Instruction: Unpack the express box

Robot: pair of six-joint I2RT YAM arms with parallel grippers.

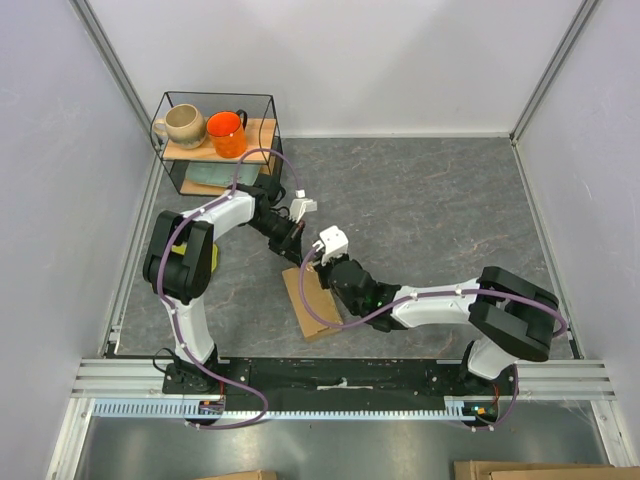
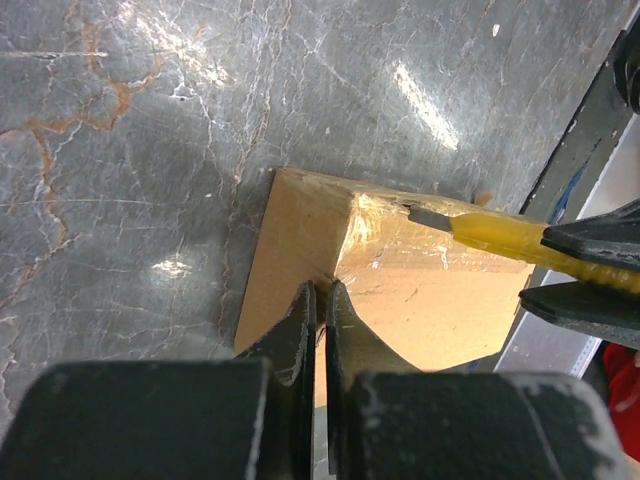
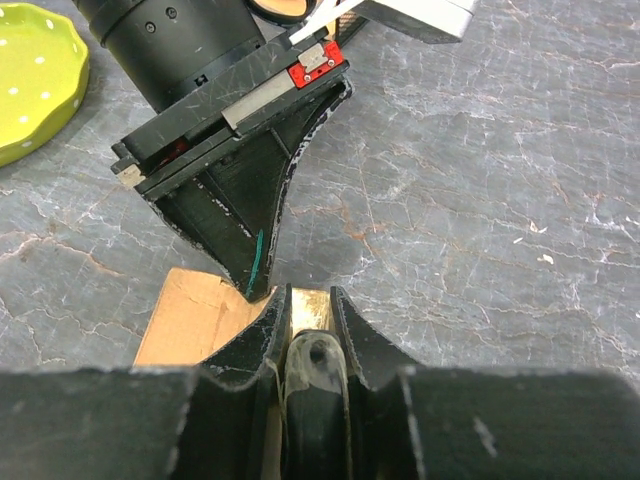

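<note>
The cardboard express box [image 1: 309, 308] lies on the grey floor at the middle front, shiny tape along its edge [image 2: 363, 228]. In the left wrist view my left gripper is shut, its fingertips against the box; whether a bit of cardboard is caught between them cannot be made out. My right gripper is shut on a yellow cutter [image 2: 490, 232], whose dark blade [image 2: 430, 217] meets the taped edge. From the right wrist, the right gripper hides much of the box [image 3: 190, 318], and the left gripper's fingers [image 3: 240, 235] touch its upper edge.
A wire rack [image 1: 221, 162] with a beige mug [image 1: 185, 126] and an orange mug [image 1: 226, 134] stands at the back left. Beneath the left arm is a yellow-green dish [image 3: 38, 75]. The floor at the back right is clear.
</note>
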